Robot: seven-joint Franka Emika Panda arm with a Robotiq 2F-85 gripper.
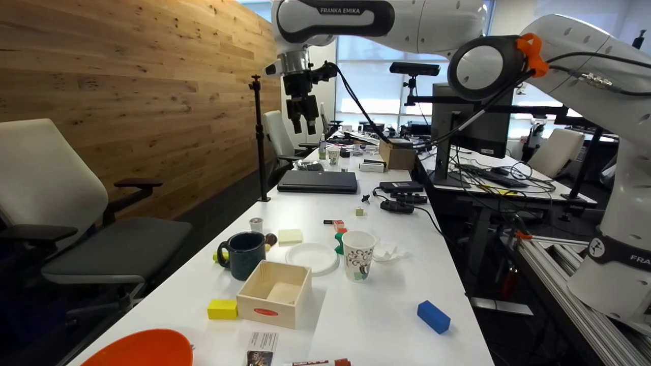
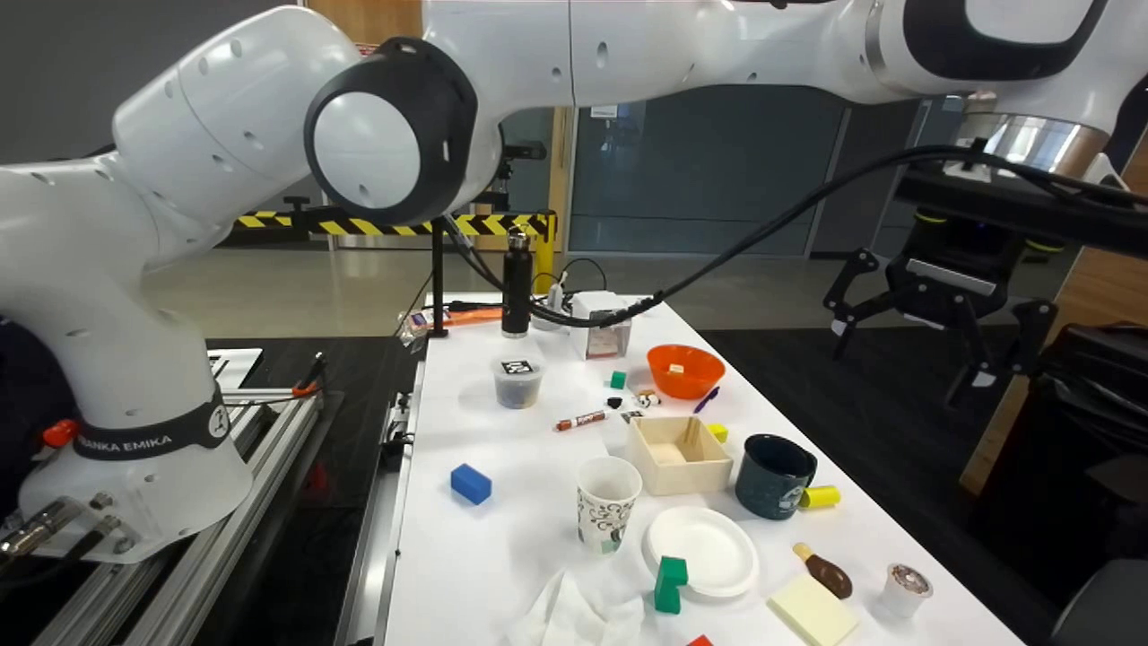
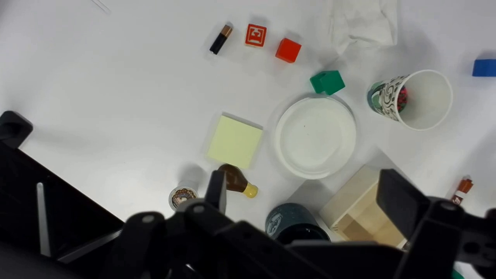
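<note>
High above the table my gripper (image 1: 304, 130) stands open and empty, well clear of everything. In the wrist view its fingers spread wide, one finger (image 3: 216, 193) near the brown toy drumstick (image 3: 235, 179) in the picture and the other over the wooden box (image 3: 353, 204). A dark mug (image 2: 772, 474) stands beside the box. The white plate (image 2: 701, 551) lies flat between the box and a green block (image 2: 669, 585). A patterned paper cup (image 2: 607, 501) stands upright; in the wrist view something red and dark shows inside. The blue block (image 2: 470, 484) lies alone near the robot's side.
An orange bowl (image 2: 685, 371) holds a small pale piece. A yellow sticky pad (image 3: 235, 141), a small pod cup (image 2: 905, 591) and a crumpled tissue (image 2: 572, 612) lie around the plate. A black laptop (image 1: 318, 181) sits farther back. Bare table surrounds the blue block.
</note>
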